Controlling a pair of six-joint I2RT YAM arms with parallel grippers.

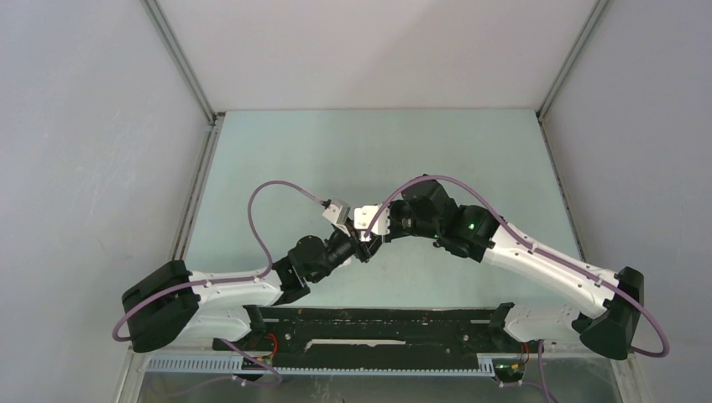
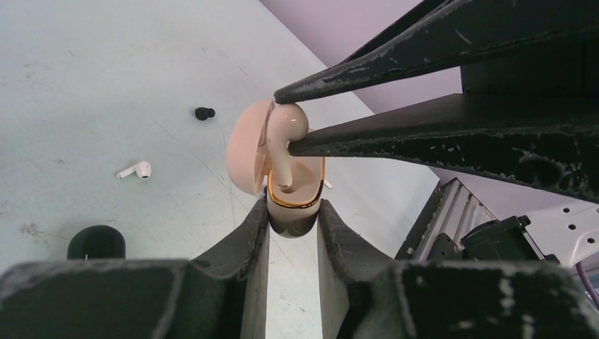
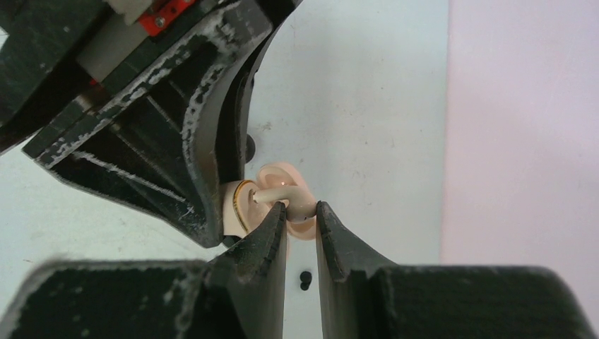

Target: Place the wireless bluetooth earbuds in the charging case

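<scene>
The pale pink charging case [image 2: 247, 150], gold-rimmed and with its lid open, is held above the table by my left gripper, which is shut on its base. A pale earbud [image 2: 283, 164] is pinched at its round head by my right gripper. In the left wrist view its stem points down into the open case, the tip at a hole in the case's inside. How deep the stem sits cannot be told. The right wrist view shows the same earbud reaching across to the case [image 3: 234, 212]. From above, both grippers [image 1: 369, 235] meet and hide these small parts.
On the table in the left wrist view lie a white earbud [image 2: 140, 169], a small black earbud [image 2: 205, 113] and a black case [image 2: 97, 242]. The far part of the table [image 1: 336, 143] is clear in the top view.
</scene>
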